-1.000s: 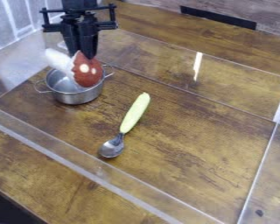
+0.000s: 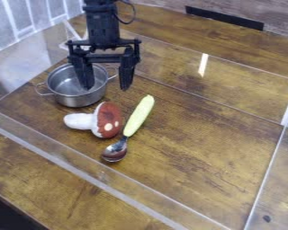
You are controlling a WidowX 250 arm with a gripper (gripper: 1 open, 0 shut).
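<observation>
My gripper (image 2: 103,72) hangs open over a silver pot (image 2: 65,90) with side handles, at the upper left. Just in front of the pot lies a white and red-brown object (image 2: 108,120), apart from the gripper. A metal spoon with a pale yellow-green elongated handle (image 2: 140,115) lies to its right, its bowl toward the front. Whether anything is inside the pot is hard to tell.
The wooden table (image 2: 207,171) is clear across its right side and front. A pale, see-through edge runs along the left and right of the view.
The gripper has come lower over the pot. The white and red-brown object, earlier raised above the pot, now lies on the table in front of it.
</observation>
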